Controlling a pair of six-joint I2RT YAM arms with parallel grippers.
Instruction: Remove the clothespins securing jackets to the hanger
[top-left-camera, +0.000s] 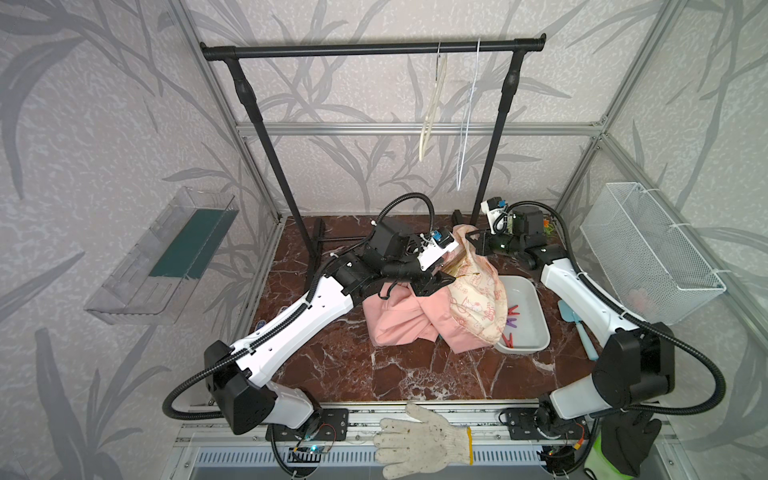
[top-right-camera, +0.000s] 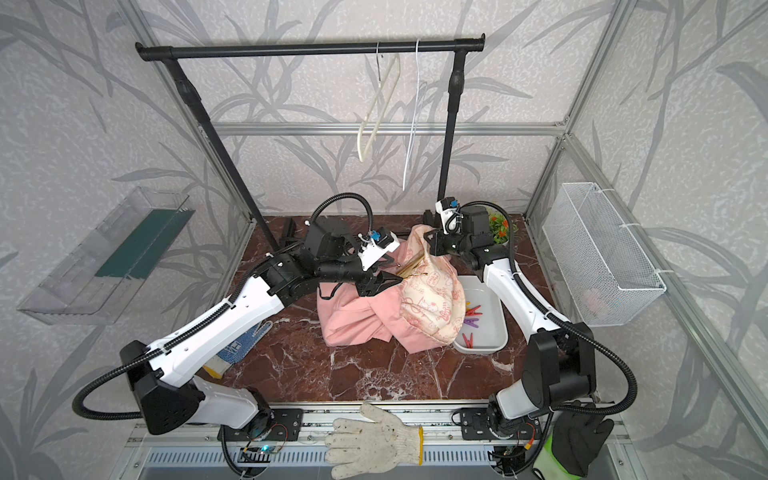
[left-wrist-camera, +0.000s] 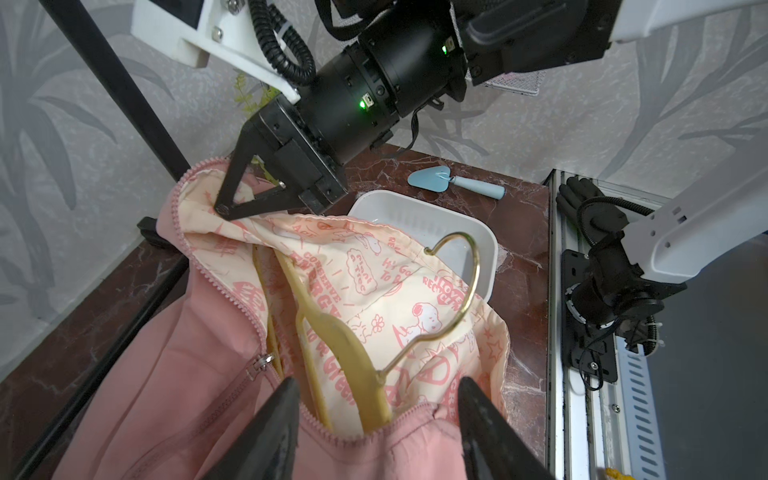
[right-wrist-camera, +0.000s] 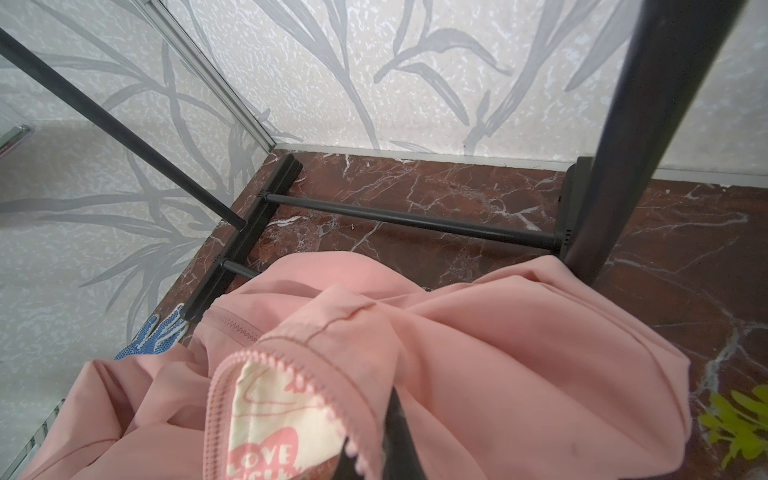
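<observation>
A pink jacket (top-left-camera: 397, 320) lies bunched on the table, its printed cream lining (left-wrist-camera: 404, 280) turned outward. Inside its opening sits a yellow hanger (left-wrist-camera: 356, 360) with a gold hook (left-wrist-camera: 462, 312) rising from it. My left gripper is open over the jacket's near zipper edge, its two fingers apart, with the hanger's neck ahead between them. The jacket's far edge is pinched in my right gripper, which holds the cloth raised. No clothespin shows on the jacket. Red and purple clothespins (top-right-camera: 472, 321) lie in the white tray (top-right-camera: 497, 340).
Behind stands a black rack (top-left-camera: 372, 49) with two empty hangers (top-left-camera: 433, 112) on its bar. A blue trowel (top-left-camera: 580, 328) lies right of the tray. Bare tabletop (top-left-camera: 400, 376) runs along the front. Mesh baskets hang on both side walls.
</observation>
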